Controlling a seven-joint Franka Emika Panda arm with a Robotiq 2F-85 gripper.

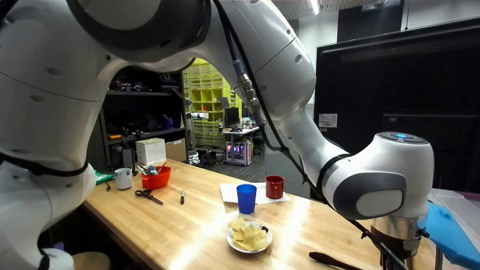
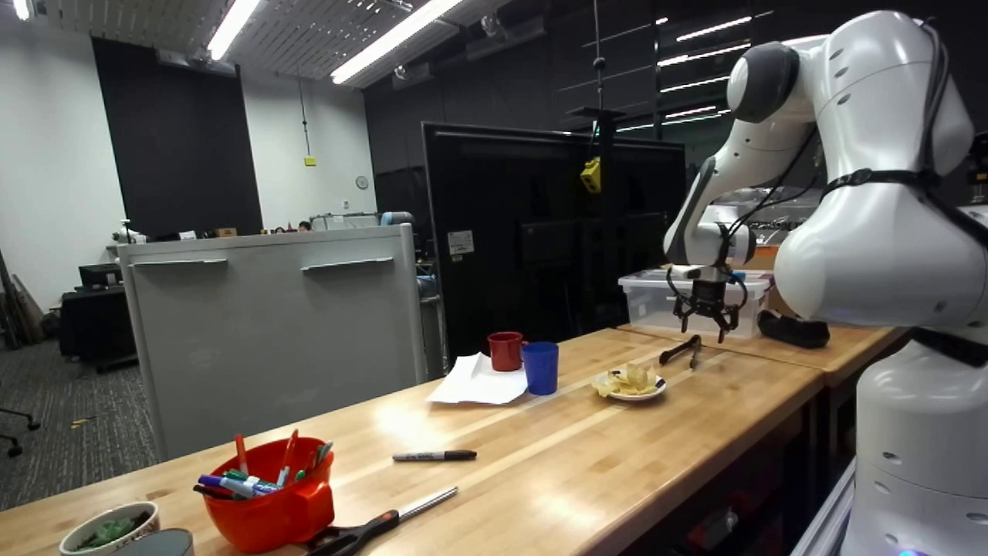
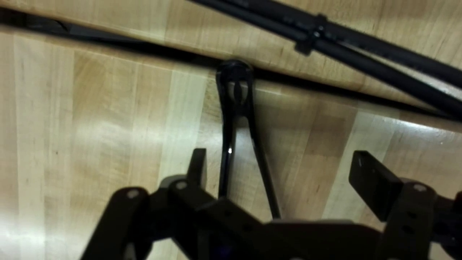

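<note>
Black tongs (image 3: pixel 225 143) lie on the wooden table, their joined end at the gap between two table tops and their two arms spreading toward the gripper. In exterior view 2 the same tongs (image 2: pixel 682 351) rest just below my gripper (image 2: pixel 704 328), which hangs above the table and points down. The wrist view has my gripper open, its fingers wide apart with nothing held. The tongs' arms run between the fingers in that view, nearer the left one, and their lower ends are hidden by the gripper. Only the tongs' dark end (image 1: pixel 330 259) shows in exterior view 1.
A white plate of chips (image 2: pixel 630 384) sits near the tongs. Beyond are a blue cup (image 2: pixel 541 369) and a red mug (image 2: pixel 505 351). A clear bin (image 2: pixel 648 301) stands behind the gripper. Black cables (image 3: pixel 346 52) cross the wrist view's top right.
</note>
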